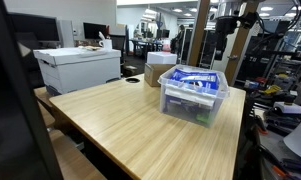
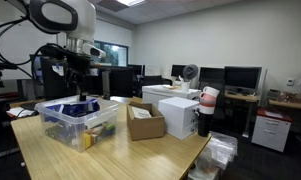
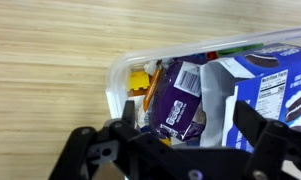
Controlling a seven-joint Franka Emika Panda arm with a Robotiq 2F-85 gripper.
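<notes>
A clear plastic bin (image 1: pixel 189 104) stands on the wooden table, holding several packages. Inside it, the wrist view shows a dark purple package (image 3: pixel 177 101) with a barcode, a blue-and-white box (image 3: pixel 275 95) with cookie pictures, and small yellow and orange items at the left. My gripper is above the bin, its dark fingers (image 3: pixel 112 136) wide apart with nothing seen between them. From the other side, the gripper (image 2: pixel 85 94) also appears over the bin.
Behind the bin is a cardboard box (image 2: pixel 145 125). A white box (image 2: pixel 178 117) and a dark cup with a pinkish top (image 2: pixel 206 105) are farther along. Much of the wooden tabletop (image 1: pixel 125 120) is bare.
</notes>
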